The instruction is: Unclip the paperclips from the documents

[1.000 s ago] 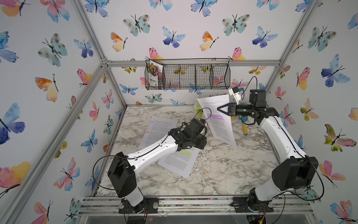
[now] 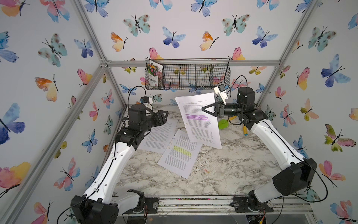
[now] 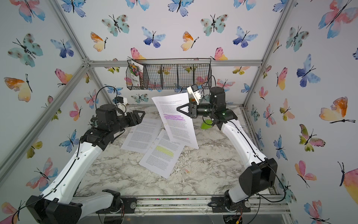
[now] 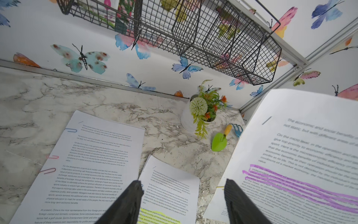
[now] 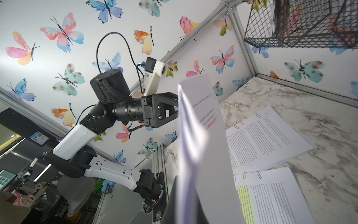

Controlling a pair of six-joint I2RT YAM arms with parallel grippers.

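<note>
My right gripper (image 2: pixel 205 108) is shut on a held document (image 2: pixel 199 130) with purple highlight, raised above the table; in the left wrist view it fills the right side, a small clip (image 4: pixel 220 187) on its left edge. My left gripper is open and empty, raised left of that document. On the table lie a document with blue and red paperclips along its left edge, and a yellow-highlighted document (image 2: pixel 179 156) with clips at its edge, visible in the right wrist view.
A wire basket (image 2: pixel 186 76) hangs on the back wall. A potted plant (image 4: pixel 199 112), a green trowel (image 4: pixel 219 141) and a blue rake (image 4: pixel 238 129) stand or lie at the back right. The table front is mostly clear.
My left arm has swung back and up to the left, away from the middle. My right gripper has moved left with the held document.
</note>
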